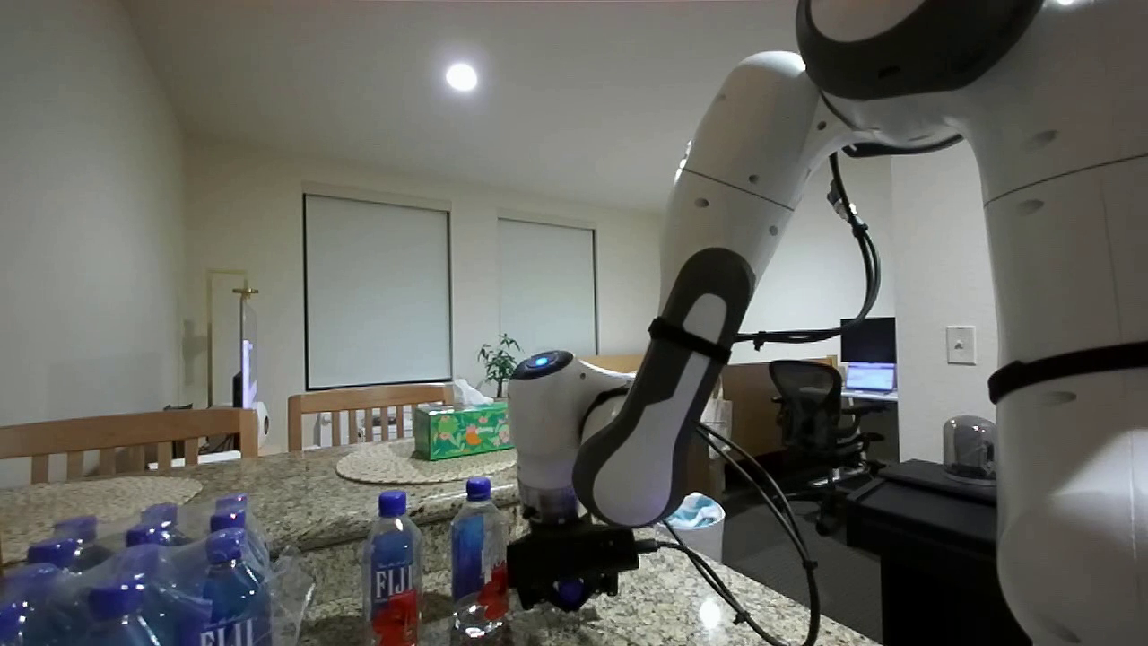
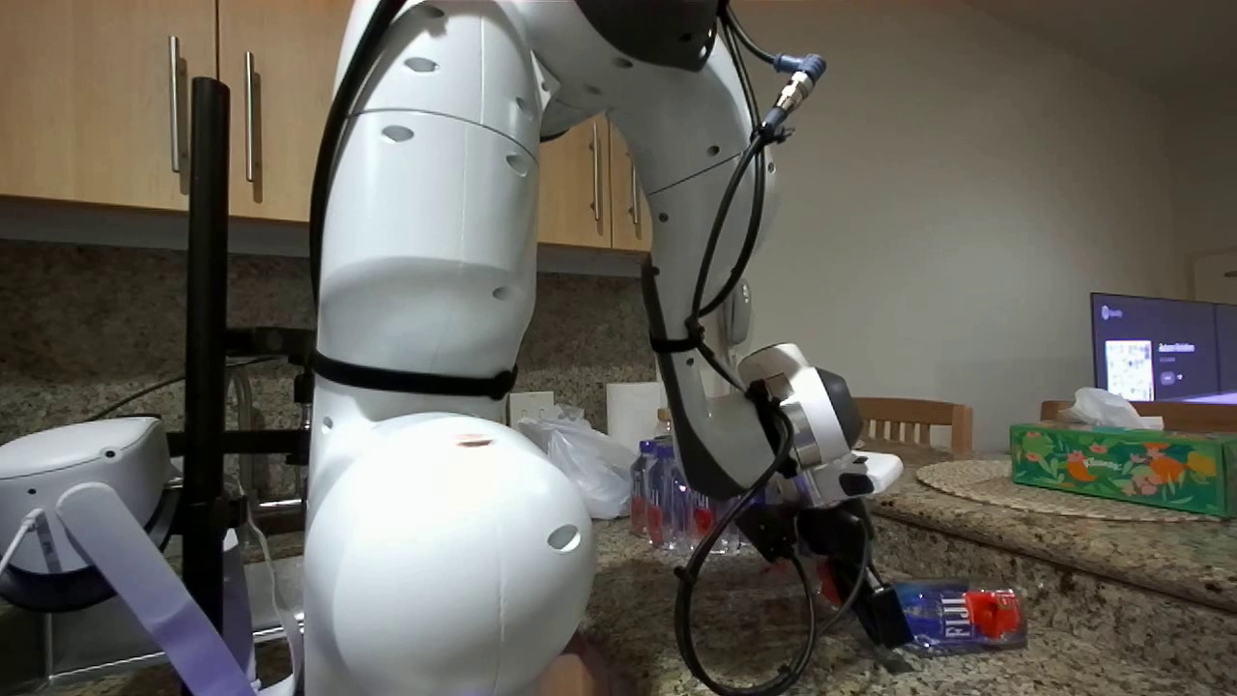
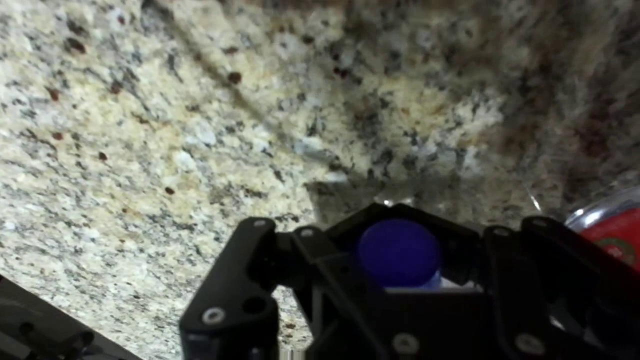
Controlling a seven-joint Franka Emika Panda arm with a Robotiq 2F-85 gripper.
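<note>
A clear water bottle (image 2: 963, 617) with a blue and red label is on its side in exterior view 2, its base pointing right. My gripper (image 2: 887, 615) is shut on it at the cap end. In the wrist view, the bottle's blue cap (image 3: 399, 252) shows between the black fingers; most of its body is hidden there. Exterior view 1 shows the gripper (image 1: 570, 592) low over the counter, just right of an upright bottle (image 1: 479, 560). Another upright bottle (image 1: 394, 571) stands farther left. Whether the held bottle touches the counter is unclear.
Several wrapped bottles (image 1: 140, 581) crowd the left of exterior view 1. Behind, a raised ledge carries a green tissue box (image 1: 465, 429) on a woven mat (image 1: 366, 465). Part of a red-labelled bottle (image 3: 618, 237) sits close at the wrist view's right edge. Bare granite (image 3: 120, 198) lies to the left there.
</note>
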